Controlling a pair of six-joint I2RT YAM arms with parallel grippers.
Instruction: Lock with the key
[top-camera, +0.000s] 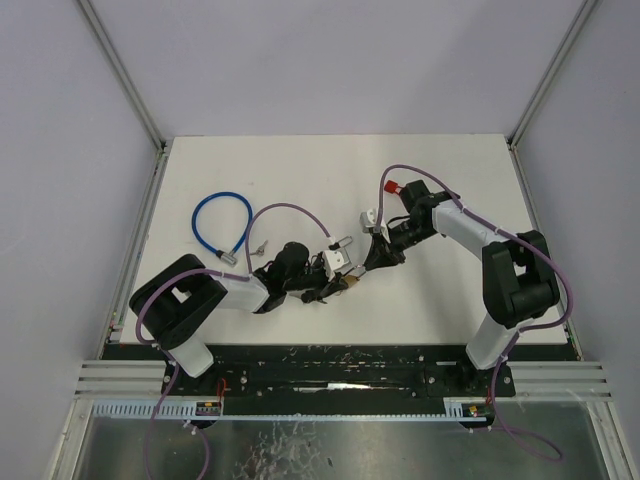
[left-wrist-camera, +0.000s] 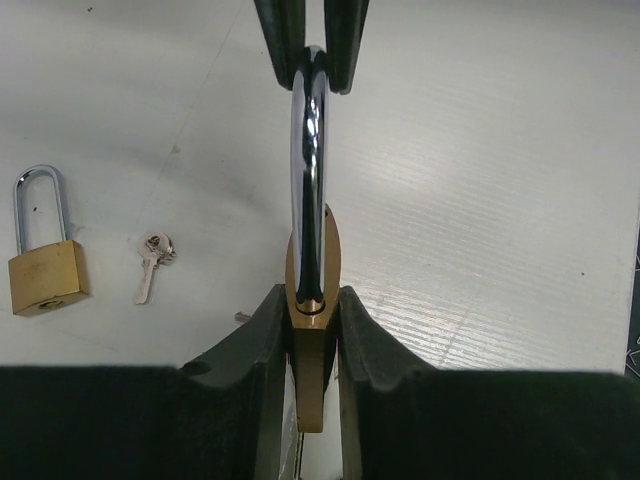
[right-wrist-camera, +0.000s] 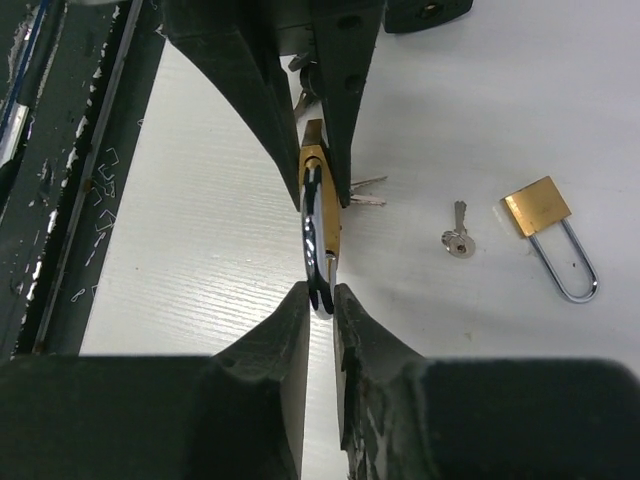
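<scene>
My left gripper (top-camera: 330, 284) is shut on the body of a brass padlock (left-wrist-camera: 311, 370), held upright in the left wrist view. My right gripper has its fingertips at the end of that padlock's chrome shackle (left-wrist-camera: 309, 160); whether it grips it is unclear. A second padlock (right-wrist-camera: 537, 207) lies on the white table with a single key (right-wrist-camera: 459, 230) beside it. More key blades (right-wrist-camera: 368, 200) show partly behind the held padlock in the right wrist view.
A blue cable loop (top-camera: 230, 196) lies at the left of the table, and a red object (top-camera: 392, 187) at the back right. The front edge has a dark rail (top-camera: 340, 370).
</scene>
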